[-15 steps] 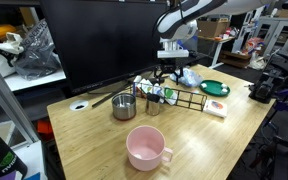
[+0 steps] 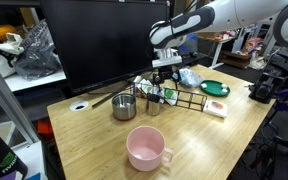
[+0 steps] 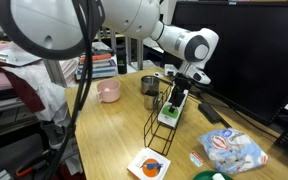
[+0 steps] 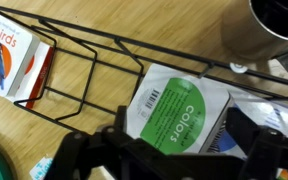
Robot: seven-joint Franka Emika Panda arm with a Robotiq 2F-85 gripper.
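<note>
My gripper is open, its dark fingers spread to the left and right at the bottom of the wrist view. Beneath it a small white book with a green "colors" cover (image 4: 174,112) stands in a black wire rack (image 4: 114,42). In exterior view 2 the gripper (image 3: 172,78) hangs over the rack's far part, with the green-and-white book (image 3: 170,112) inside. From exterior view 1, the gripper (image 2: 166,75) appears above the rack (image 2: 190,98). No object shows held between the fingers.
A "birds" book (image 4: 6,60) lies beside the rack. Metal cups (image 2: 124,107) and a pink mug (image 2: 146,148) stand nearby. A green plate (image 2: 215,88), a plastic bag (image 3: 232,150) and a monitor (image 2: 109,45) border the area. The front table is clear except for the pink mug.
In exterior view 1 the arm has shifted slightly left and lower over the rack. The rack, cups and mug have stayed in place.
</note>
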